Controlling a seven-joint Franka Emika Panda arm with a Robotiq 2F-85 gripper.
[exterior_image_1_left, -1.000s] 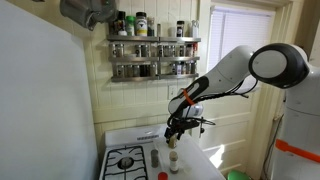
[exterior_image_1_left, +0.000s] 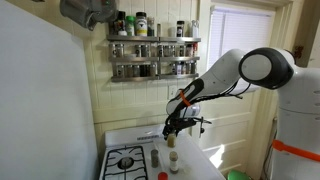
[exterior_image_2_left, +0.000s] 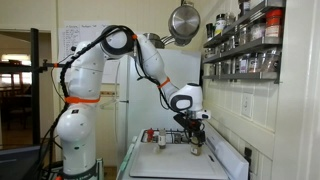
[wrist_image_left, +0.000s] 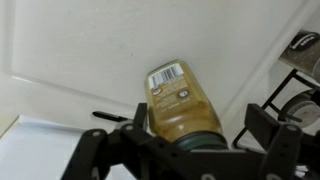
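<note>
A jar with tan contents, a barcode label and a dark green lid (wrist_image_left: 180, 105) lies between the fingers of my gripper in the wrist view. My fingers stand open, one finger on either side of it, and a gap shows on the right. In exterior view 1 my gripper (exterior_image_1_left: 178, 127) is low over the counter, just above the tan jar (exterior_image_1_left: 171, 141). From the other side, the gripper (exterior_image_2_left: 192, 128) hangs near the back ledge, with the jar (exterior_image_2_left: 196, 149) under it.
A stove (exterior_image_1_left: 125, 161) with black grates lies left of the jar. Small containers, including a shaker (exterior_image_1_left: 155, 158) and a jar (exterior_image_1_left: 173, 160), stand on the counter nearby. Shelves of spice jars (exterior_image_1_left: 152, 50) hang on the wall above. The counter's right side is clear.
The arm has come down a little, its forearm now lower, and the gripper has shifted slightly to the left. The counter items look unmoved.
</note>
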